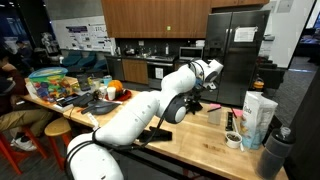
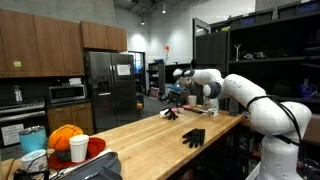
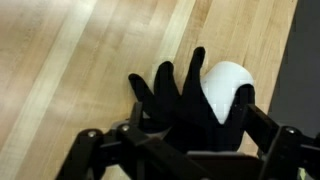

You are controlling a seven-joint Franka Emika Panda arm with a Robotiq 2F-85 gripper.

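My gripper stands open in the wrist view, its dark fingers at the lower edge. Between and beyond them lies a black glove-like item, with several finger shapes spread over the wood table. A rounded white object sits against it, partly covered by the black material. Whether the gripper touches either one cannot be told. In exterior view 2, another black glove rests on the table closer to the arm's base, well apart from the gripper.
Along the right side of the table stand a paper bag, a small cup of dark contents and a dark canister. An orange item lies in a red tray at the far end. Mid-table is mostly bare.
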